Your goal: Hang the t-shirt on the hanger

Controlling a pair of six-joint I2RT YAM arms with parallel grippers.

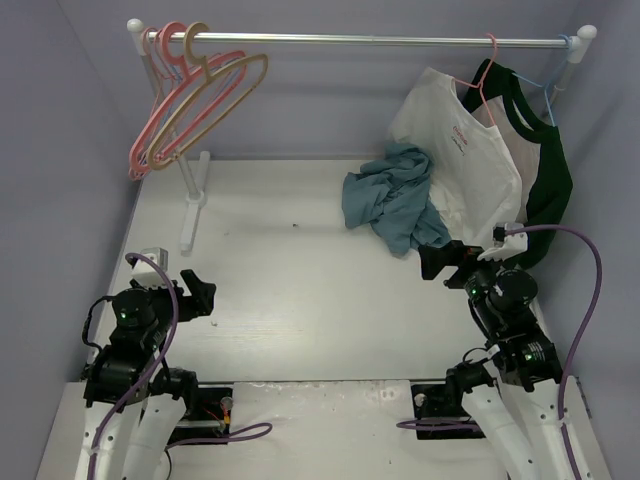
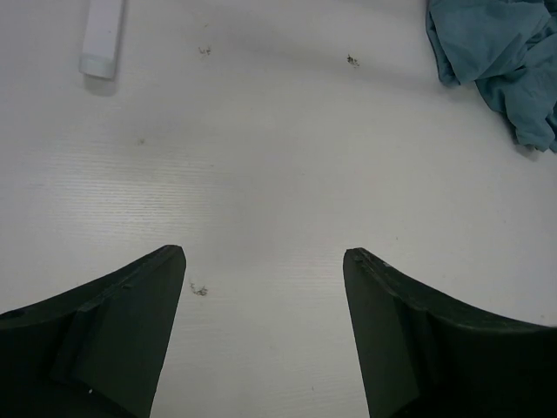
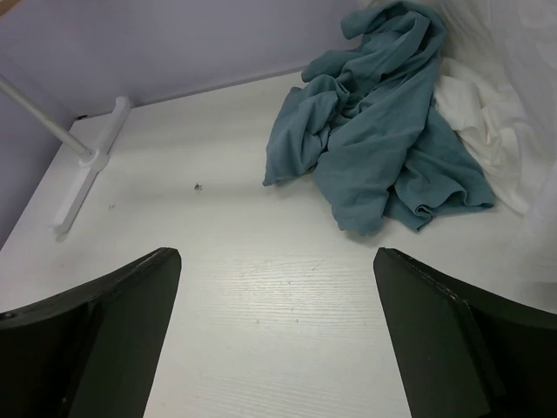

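Note:
A teal t-shirt [image 1: 390, 195] lies crumpled at the back right of the white table, below the hanging garments; its corner shows at top right in the left wrist view [image 2: 492, 52]. Several empty pink and beige hangers [image 1: 200, 80] hang at the left end of the rail [image 1: 360, 41]. My left gripper [image 1: 195, 290] stands open over the front left of the table, with nothing between its fingers. My right gripper [image 1: 450, 258] is open at the right side, short of the teal cloth, also empty.
A white shirt [image 1: 450, 140] and a dark green garment [image 1: 540, 170] hang on hangers at the rail's right, reaching down near the table. The rail's white foot [image 1: 193, 210] stands at the left. The table's middle [image 1: 290, 290] is clear.

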